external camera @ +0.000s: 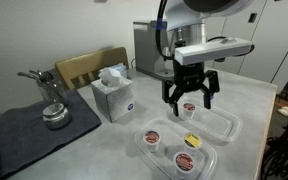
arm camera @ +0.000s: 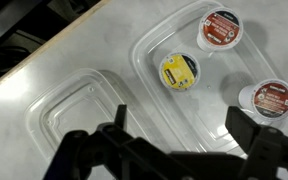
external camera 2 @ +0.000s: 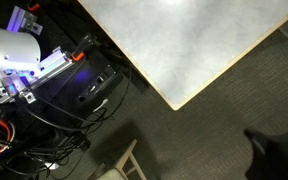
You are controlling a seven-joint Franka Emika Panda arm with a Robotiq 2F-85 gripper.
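Observation:
My gripper (external camera: 190,102) stands open above the trays, its two dark fingers spread with nothing between them. In the wrist view the fingertips (arm camera: 246,128) show along the bottom. A clear tray (arm camera: 162,108) holds two pods with red-brown lids, one pod (arm camera: 220,28) near its end and another pod (arm camera: 272,98) at the side, plus a yellow-lidded pod (arm camera: 179,71). Beside it lies a second clear tray (arm camera: 46,112), bare where the wrist view shows it. One more red-lidded pod (external camera: 188,110) appears beneath the gripper in exterior view 1; the wrist view does not show it.
Behind the trays stands a white box (external camera: 114,98) with tissue on top. A metal kettle-like pot (external camera: 56,114) rests on a dark cloth (external camera: 19,135) to the left. The table's front left is clear. Exterior view 2 shows mostly a bare table corner (external camera 2: 184,60) and floor.

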